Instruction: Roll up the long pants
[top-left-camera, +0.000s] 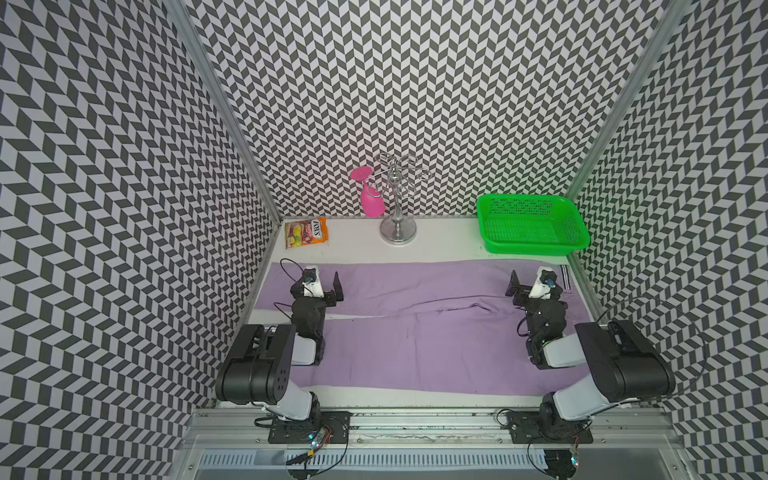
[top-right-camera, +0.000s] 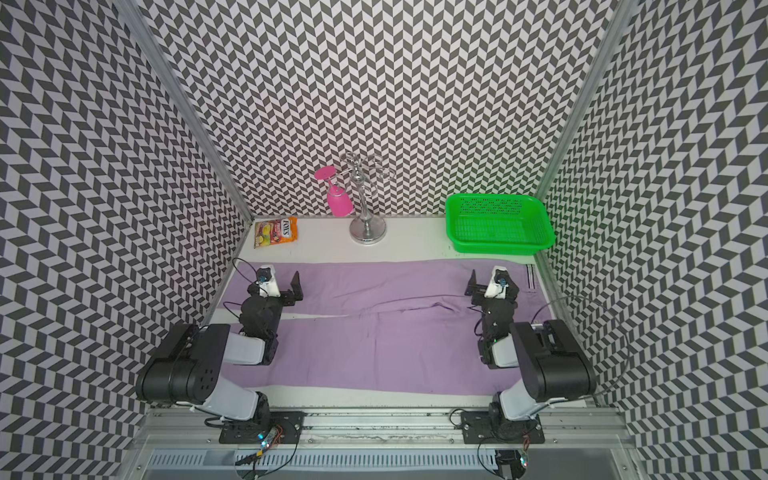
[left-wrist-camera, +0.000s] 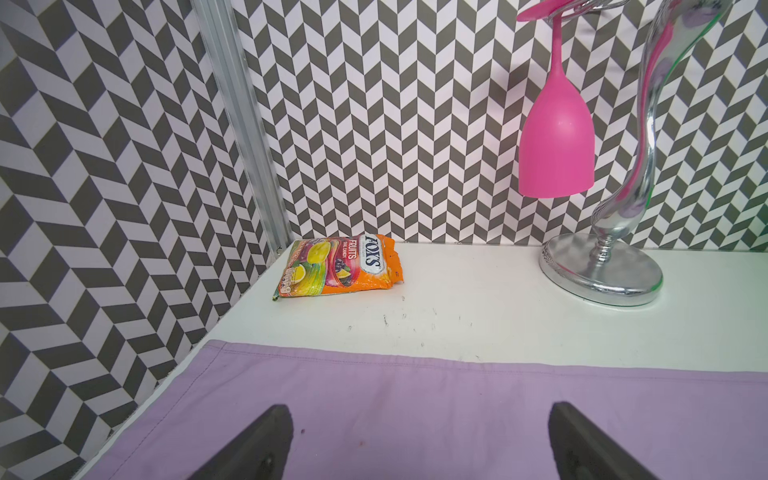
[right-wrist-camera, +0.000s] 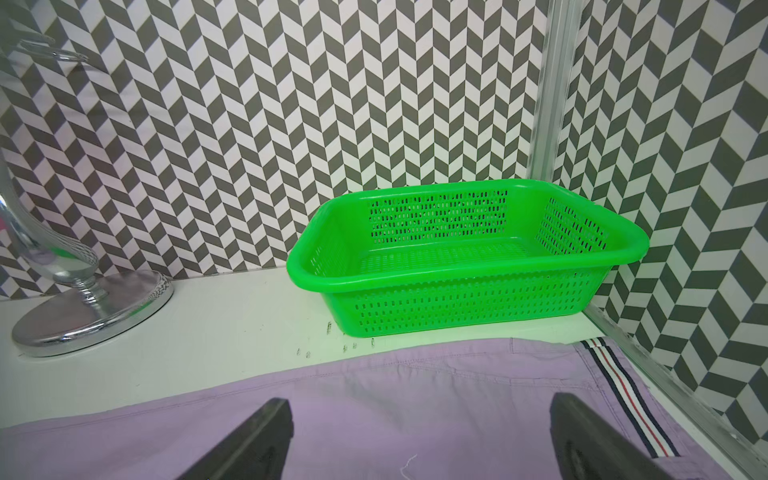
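Note:
Purple long pants lie spread flat across the table, with the waistband to the right and the legs running left, a narrow gap parting them on the left side. A striped band marks the waist end. Over the left part of the pants hovers my left gripper, its fingers wide apart and empty. Above the waist end, my right gripper is likewise open, only cloth showing below its fingers. Both arms cover parts of the pants in the top views.
A green basket stands at the back right. Centre back is a chrome stand with a pink cup hanging from it. A candy bag lies at the back left. Bare white table shows between stand and basket.

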